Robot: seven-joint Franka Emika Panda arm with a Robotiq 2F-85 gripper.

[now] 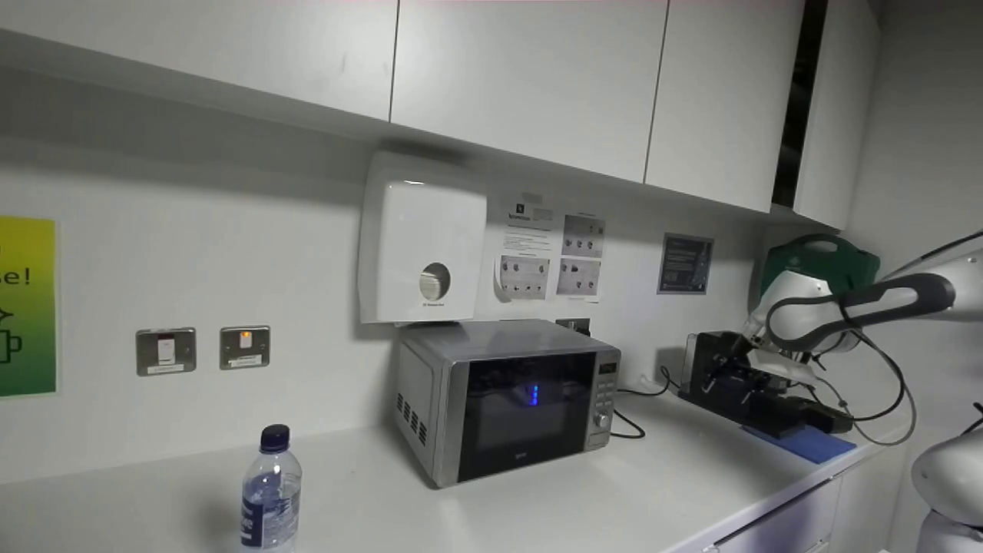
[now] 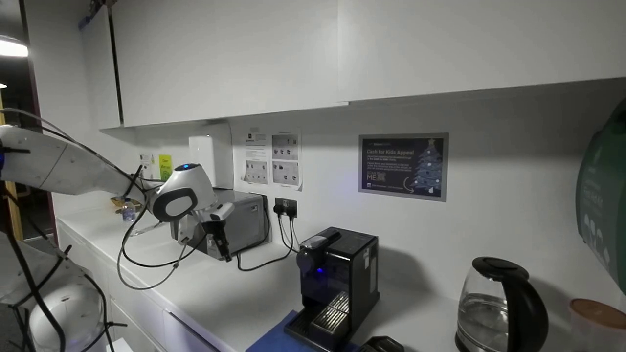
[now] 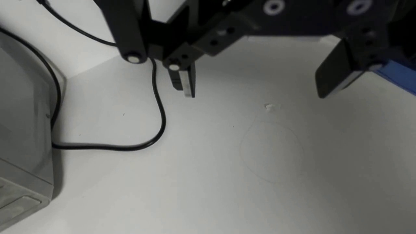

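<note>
My gripper is open, its two fingers (image 3: 330, 74) wide apart with only bare white counter below them. In exterior view 2 it hangs above the counter between the grey microwave (image 2: 243, 220) and the black coffee machine (image 2: 361, 258). Exterior view 1 has the gripper (image 1: 734, 379) at the far right, overlapping the coffee machine behind it. The microwave (image 1: 530, 415) stands against the wall with its dark door shut. No object is between the fingers.
A black cable (image 3: 162, 113) loops over the counter beside the microwave. A blue mat (image 1: 815, 444) lies under the coffee machine. A glass kettle (image 2: 484, 311) and a water bottle (image 1: 272, 493) stand at opposite ends. Open counter (image 1: 636, 498) lies in front of the microwave.
</note>
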